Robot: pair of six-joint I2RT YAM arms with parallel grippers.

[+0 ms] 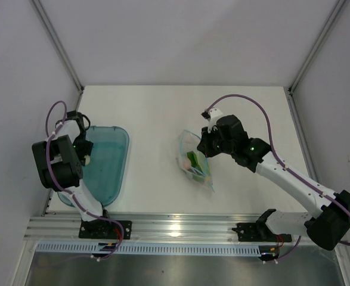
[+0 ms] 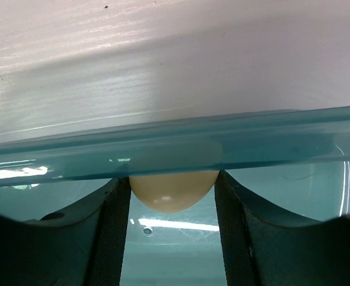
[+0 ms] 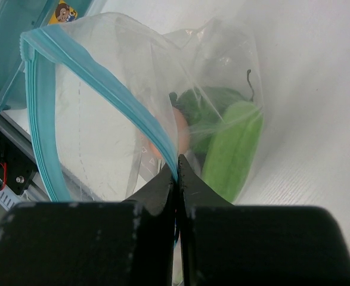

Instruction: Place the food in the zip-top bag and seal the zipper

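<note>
A pale tan rounded food item (image 2: 170,190) lies in the teal tray (image 1: 108,173), against its wall, between the fingers of my left gripper; whether they grip it firmly I cannot tell. My right gripper is shut on the edge of the clear zip top bag (image 3: 103,89), beside the blue zipper strip. The bag holds a green cucumber-like food (image 3: 231,149), a darker green item (image 3: 201,110) and an orange-pink round item (image 3: 180,131).
The white table (image 1: 151,107) is clear between tray and bag and behind them. Metal rails run along the front edge, with walls at both sides and the back.
</note>
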